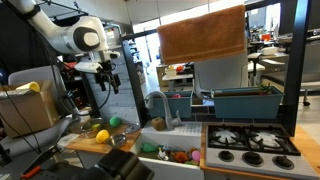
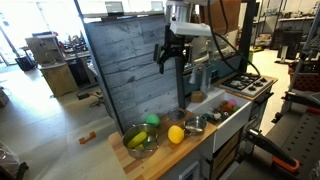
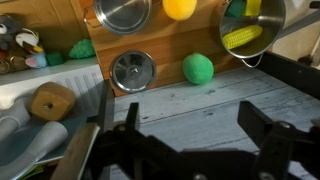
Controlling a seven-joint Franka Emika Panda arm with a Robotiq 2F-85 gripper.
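My gripper stands open, its two dark fingers far apart and nothing between them. Pale wood-grain panelling fills the space behind the fingers in the wrist view. In exterior view 2 the gripper (image 2: 170,58) hangs high in front of that panel, well above the counter. A green round object (image 3: 198,69) rests on the wooden counter beyond the fingers. Farther off are a yellow round object (image 3: 180,8) and a metal pot (image 3: 272,35) with a yellow corn-like piece (image 3: 241,38) inside. A small metal bowl (image 3: 133,71) sits to the left.
The sink's back ledge holds a brown block (image 3: 53,101). The sink basin contains several colourful toys. A tap (image 1: 160,105) rises behind the sink, and a stove (image 1: 252,140) stands right. Open air surrounds the gripper.
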